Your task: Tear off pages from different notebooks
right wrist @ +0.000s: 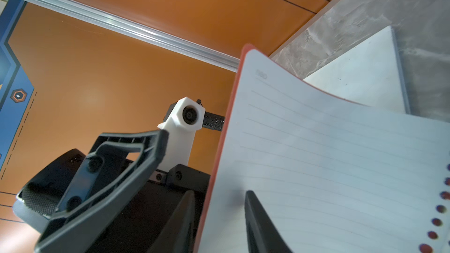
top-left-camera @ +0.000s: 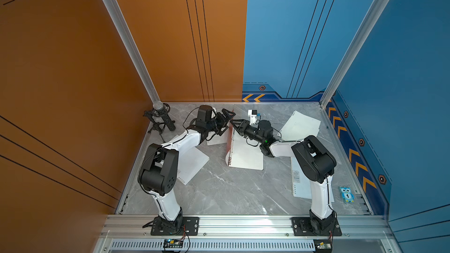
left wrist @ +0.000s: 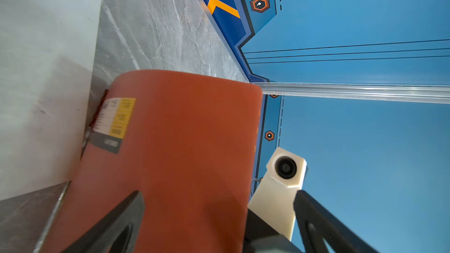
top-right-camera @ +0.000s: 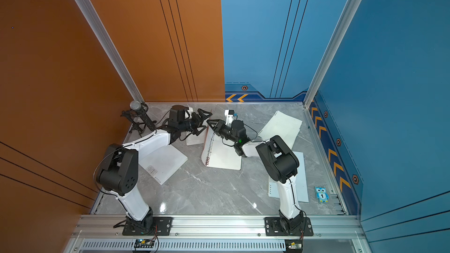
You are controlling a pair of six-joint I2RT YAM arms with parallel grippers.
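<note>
A spiral notebook lies open in the middle of the table, its lined pages facing up on the right. Its red cover stands raised along the spiral and leans left, with a lined sheet along its inner face. My right gripper is shut on the upper edge of this cover; whether the sheet is pinched too, I cannot tell. Facing the cover's outer side from the left, my left gripper is open, holding nothing. The two grippers are close together near the back.
A white pad lies under my left gripper. Another notebook rests at left, with two more, one white and one pale blue, at right. A small tripod stands back left. The front middle is clear.
</note>
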